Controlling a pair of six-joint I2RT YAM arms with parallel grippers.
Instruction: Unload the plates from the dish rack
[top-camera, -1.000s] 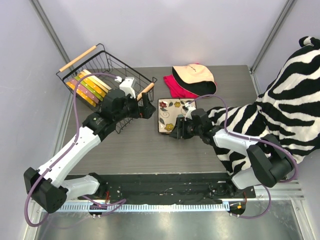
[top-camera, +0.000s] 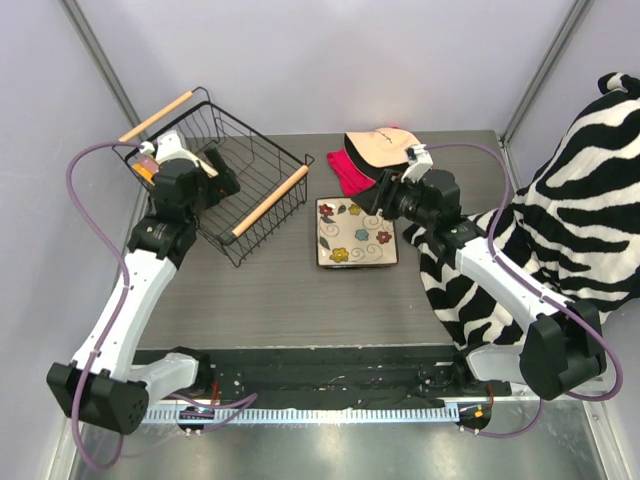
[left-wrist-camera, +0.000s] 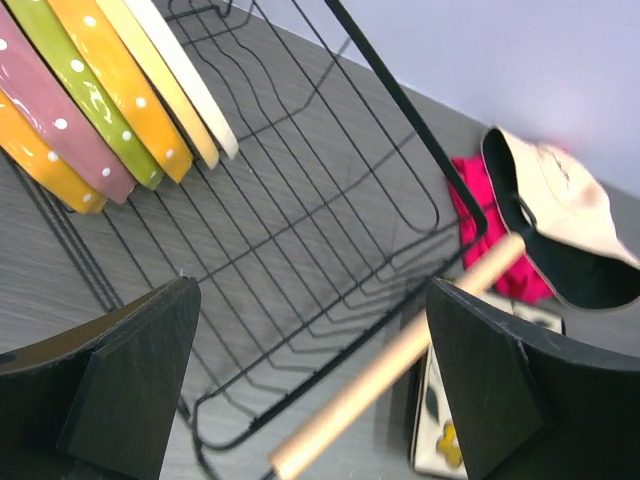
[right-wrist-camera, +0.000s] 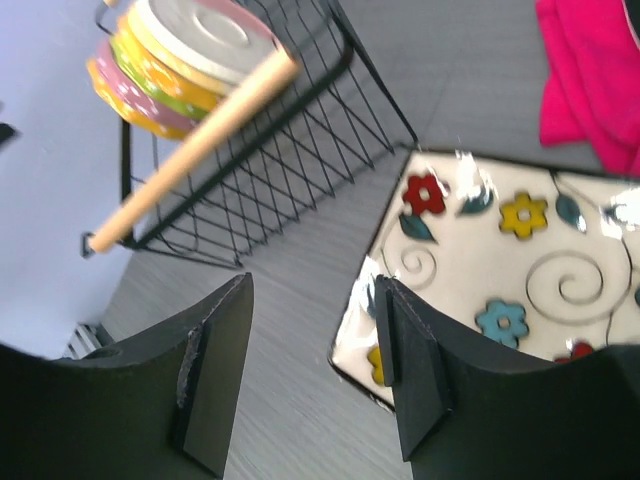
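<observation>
The black wire dish rack (top-camera: 268, 155) with wooden handles stands at the upper left of the top view, holding several coloured plates (left-wrist-camera: 120, 100). My left gripper is open above the rack, partly hiding the plates from the top, with nothing between its fingers. A square floral plate (right-wrist-camera: 500, 260) lies flat on the counter right of the rack. Above that plate's right part hovers my right gripper, its fingers apart and empty.
Red cloth (top-camera: 352, 170) and a black-and-cream cap (top-camera: 383, 150) lie behind the square plate. A zebra-striped cloth (top-camera: 560, 200) covers the right side. The front middle of the counter (top-camera: 270, 310) is clear.
My left arm has swung left over the rack and its plates. My right gripper has risen away from the front edge of the square plate toward the back right; that plate stays put.
</observation>
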